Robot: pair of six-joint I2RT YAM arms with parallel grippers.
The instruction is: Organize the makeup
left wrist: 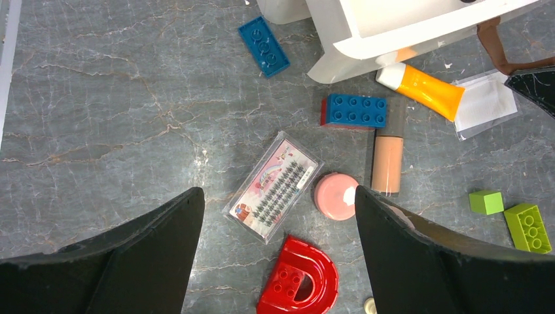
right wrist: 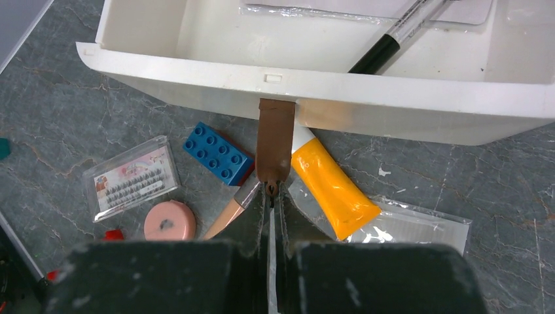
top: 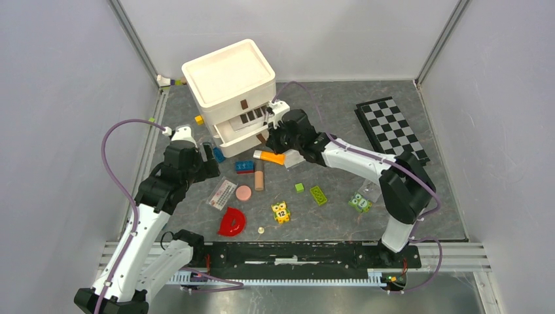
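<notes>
A white cabinet (top: pixel 229 72) stands at the back with its lower drawer (right wrist: pixel 196 73) pulled out. A dark-capped pen (right wrist: pixel 393 40) and a clear packet lie inside. At the drawer's front, my right gripper is shut on the end of its brown pull tab (right wrist: pixel 275 137). Below on the table are an orange tube (left wrist: pixel 429 88), a peach-coloured stick (left wrist: pixel 387 163), a round pink compact (left wrist: pixel 336 196) and a flat lash case (left wrist: pixel 275 186). Over the left side hangs my left gripper, open, nothing held between its fingers.
Blue bricks (left wrist: pixel 357 110), a red curved piece (left wrist: pixel 301 278), green blocks (top: pixel 319 195) and a yellow piece (top: pixel 281 212) are scattered in front. A clear packet (right wrist: pixel 419 226) lies by the tube. A checkered board (top: pixel 396 127) sits at the right, with a green piece and a clear plastic item before it.
</notes>
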